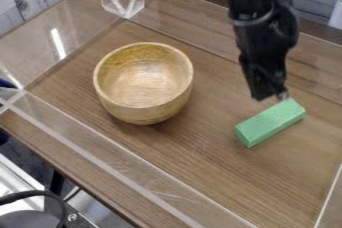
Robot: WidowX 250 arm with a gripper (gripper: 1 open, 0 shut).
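My gripper (267, 92) hangs from the black arm that comes down from the top right, its pale fingertips above and slightly behind a green rectangular block (270, 122) lying diagonally on the wooden table (187, 182). The fingers look apart, with nothing visible held between them; the block lies clear below them.
A round tan wooden bowl (140, 80) stands left of centre. A small clear object (120, 0) is at the back left. Black cabling (34, 212) shows at the lower left corner. The front of the table is clear.
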